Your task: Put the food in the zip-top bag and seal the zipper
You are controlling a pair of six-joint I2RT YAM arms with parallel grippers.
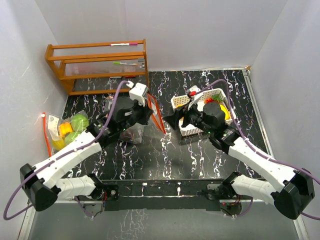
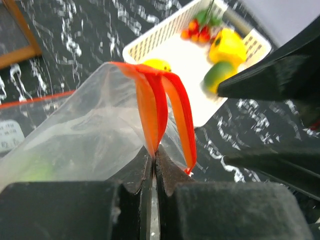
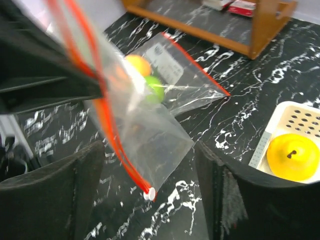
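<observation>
My left gripper is shut on a clear zip bag at its orange zipper, held upright over the counter's middle. Just right of it, my right gripper is part open beside the bag, nothing visible between its fingers. The white basket at right holds yellow food, a green-yellow piece and red pieces with greens. A filled bag lies at the far left, another behind my left gripper, with fruit inside.
A wooden rack with markers stands at the back left. The dark marble counter is clear at the front middle. Walls close in the sides and back.
</observation>
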